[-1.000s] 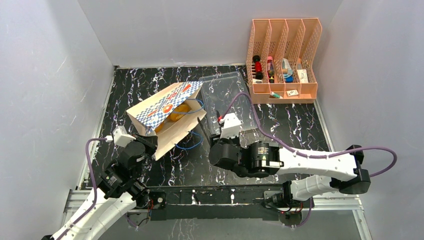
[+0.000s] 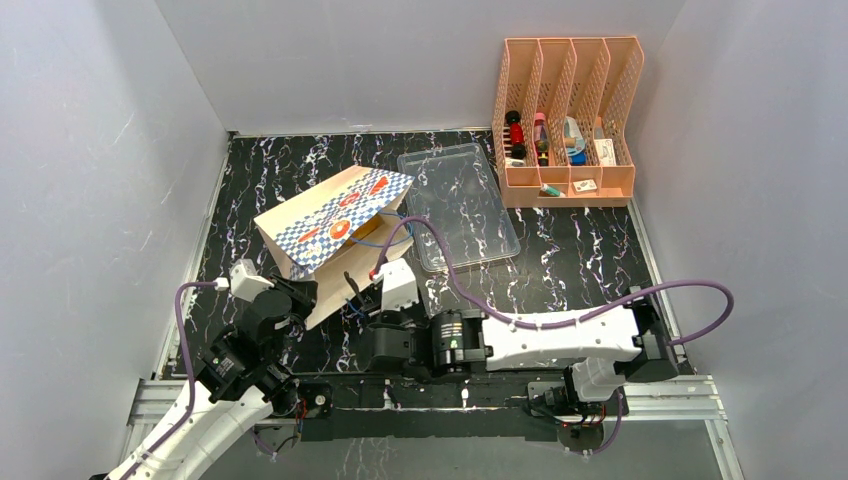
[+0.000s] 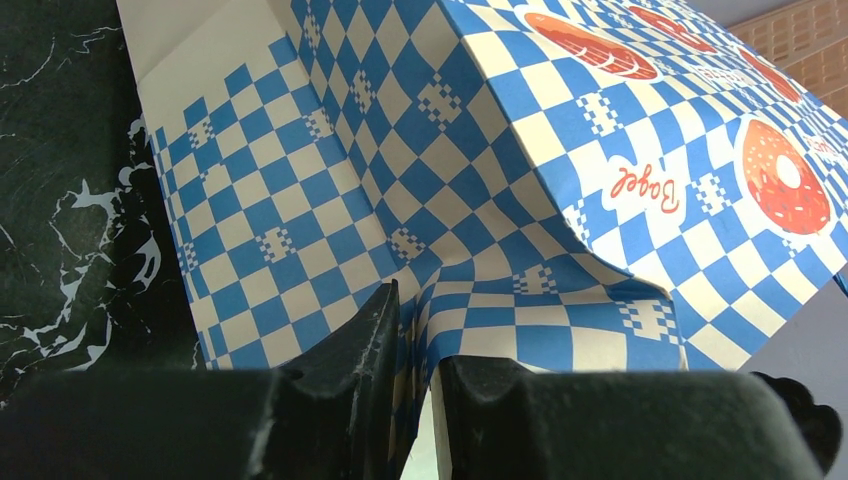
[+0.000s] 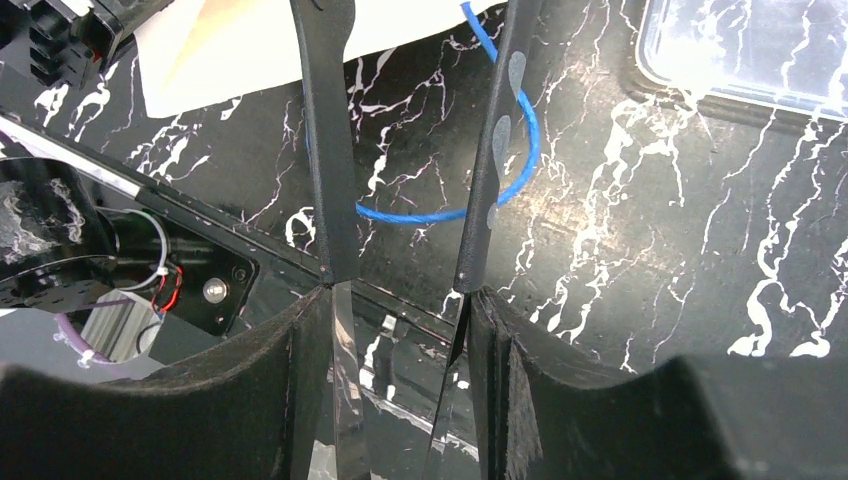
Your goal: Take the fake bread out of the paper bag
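Observation:
The paper bag (image 2: 335,215), with blue-and-white checks and red bread pictures, lies on the dark table with its mouth facing my right arm. Inside it, a bit of yellow-orange fake bread (image 2: 368,229) shows under the top flap; the remainder is hidden. At the bag's near-left corner, my left gripper (image 2: 312,291) is shut on the checkered paper, which creases between its fingers. My right gripper stands in front of the mouth. A blue bag handle (image 4: 430,216) crosses behind a pair of black-tipped tongs held there.
A clear plastic tray or lid (image 2: 462,205) lies right of the bag. At the back right stands a pink divided organizer (image 2: 570,125) with small items in it. Bare marbled table extends in front of the organizer. My right forearm spans the front of the table.
My right gripper has moved left to the bag's mouth. The top flap has sunk and covers more of the bread. The left arm has barely shifted.

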